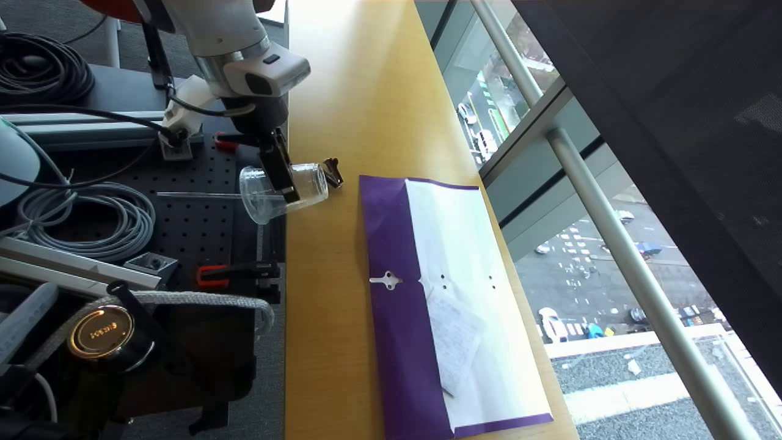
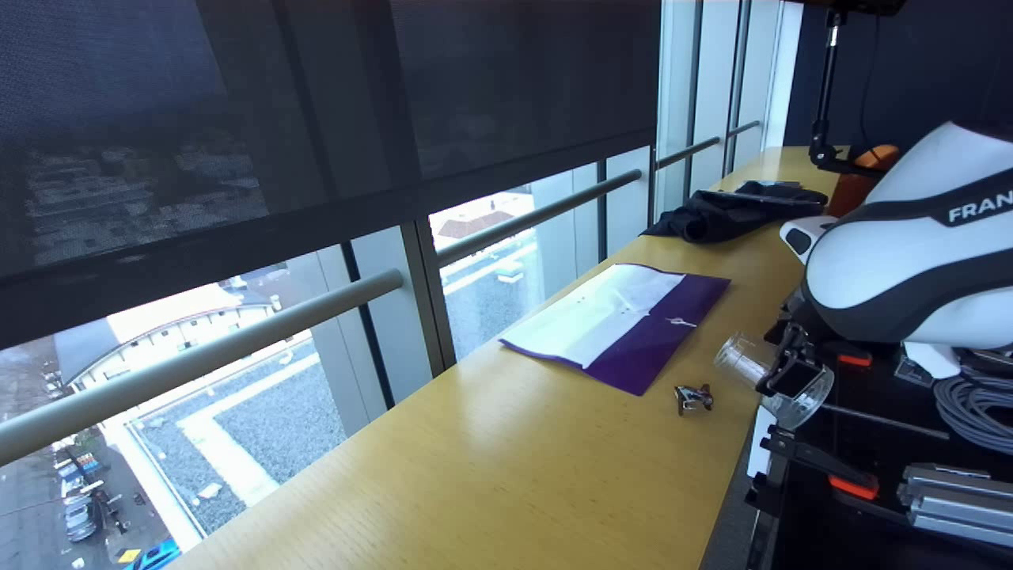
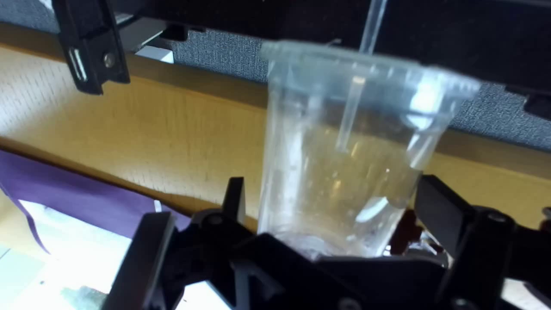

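Observation:
A clear plastic cup [image 1: 256, 192] lies on its side across the table's edge, its mouth over the black board and its base on the wood. A thin clear rod [image 1: 198, 195] reaches into its mouth. My open gripper is around the cup: in the wrist view one finger [image 3: 235, 199] stands left of the wall with a gap, while the other finger [image 3: 439, 209] is close to the right wall. Whether that finger touches is unclear. Just beyond the cup's base sits a small brown metal clip [image 2: 694, 398].
A purple and white folder [image 1: 392, 344] lies open on the wooden table [image 1: 330, 352]. Red-and-black clamps [image 1: 220, 275] grip the board beside the edge. Coiled grey cable [image 1: 95, 223] rests on the board. Bare tabletop surrounds the clip and folder.

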